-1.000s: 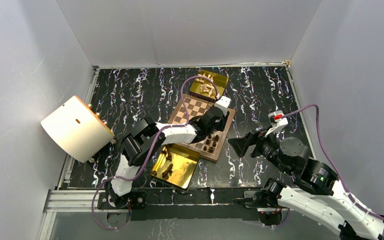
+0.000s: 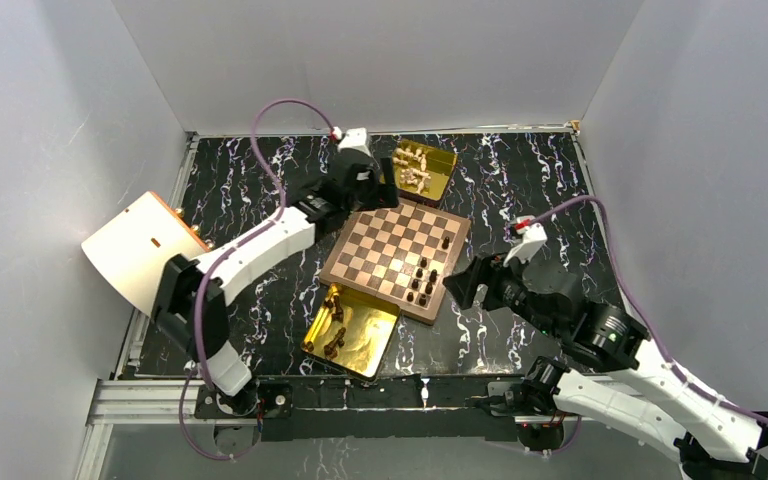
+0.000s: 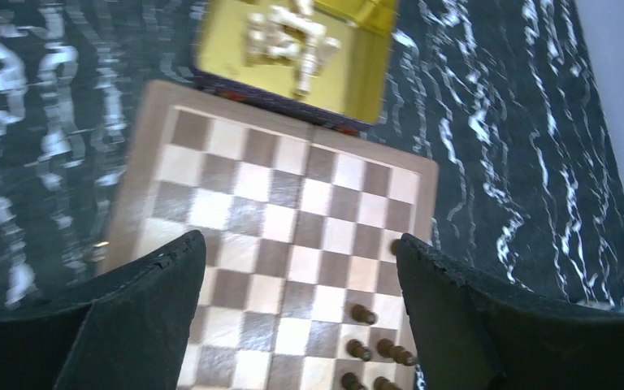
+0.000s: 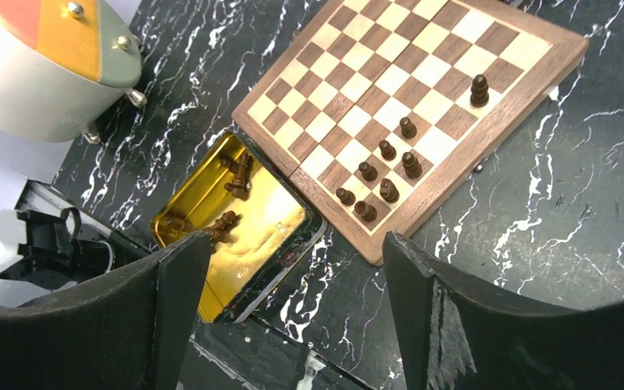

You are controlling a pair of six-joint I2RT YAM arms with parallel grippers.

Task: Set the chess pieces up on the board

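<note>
The wooden chessboard (image 2: 380,250) holds several dark pieces along its right side and near corner, including one (image 4: 478,91) standing apart farther back. Dark pieces (image 4: 239,179) lie in the near gold tray (image 2: 370,335); pale pieces (image 3: 305,49) lie in the back gold tray (image 2: 437,175). My left gripper (image 2: 377,183) hangs over the board's far-left end, beside the back tray, open and empty in its wrist view. My right gripper (image 2: 465,280) is right of the board, apart from it, its fingers parted with nothing visible between them.
A cream drum-shaped object (image 2: 140,250) with metal feet sits at the left edge. Bare marble (image 2: 510,170) surrounds the board to the right and upper left. Grey walls (image 2: 690,200) bound the table on the sides and back.
My left arm has swung up and back from the board's right side toward the back tray. My right gripper has shifted slightly up and left.
</note>
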